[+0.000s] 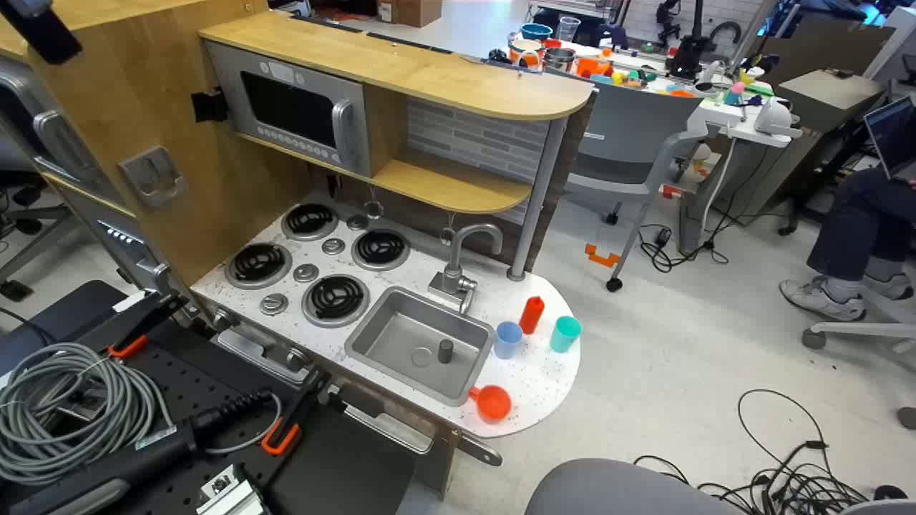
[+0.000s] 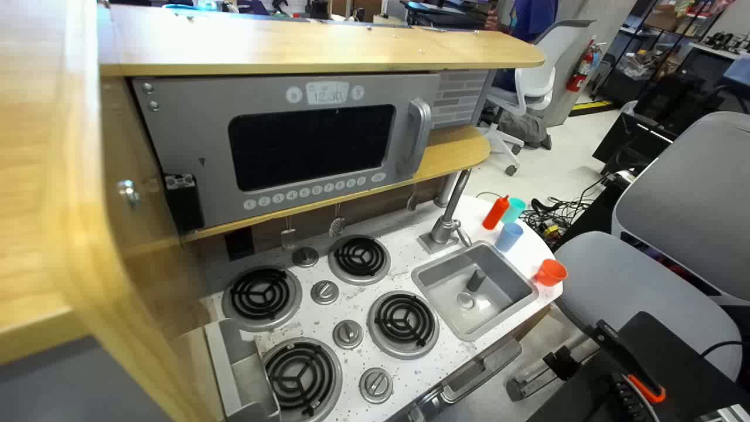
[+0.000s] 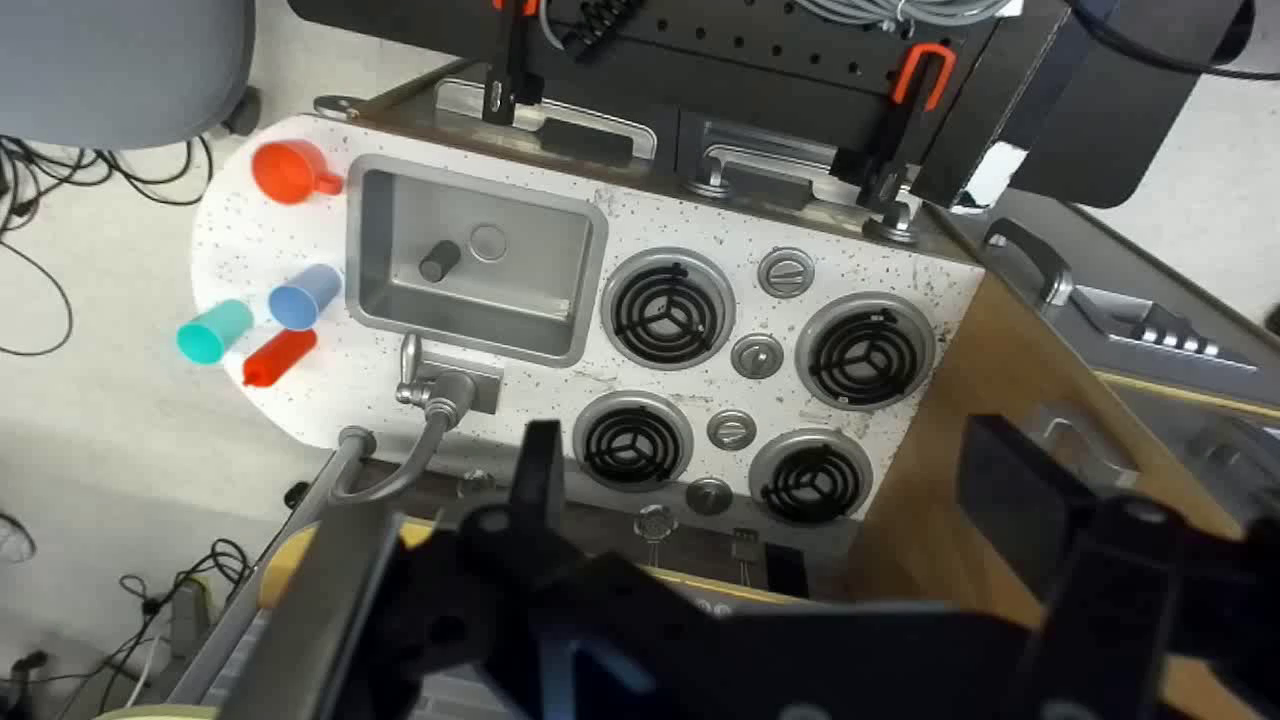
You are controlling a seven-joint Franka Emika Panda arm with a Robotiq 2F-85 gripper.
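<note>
In the wrist view my gripper stands open above the toy kitchen, its two black fingers wide apart and nothing between them. Well below it, a grey sink [image 1: 371,347] is set into the speckled white counter [image 1: 537,390]. At the counter's rounded end are a blue cup [image 1: 507,340], a teal cup [image 1: 564,334], a red bottle [image 1: 532,315] and an orange-red cup with a handle [image 1: 494,403]. All of these are far from my fingers. A small dark cylinder [image 3: 439,260] stands inside the sink.
Several black stove burners [image 2: 405,320] with grey knobs lie left of the sink. A grey faucet [image 1: 472,249] rises behind it. Above the counter, the toy microwave [image 2: 309,144] is shut and the wooden shelf [image 1: 455,184] overhangs. A tall wooden side panel [image 1: 172,111] bounds the left.
</note>
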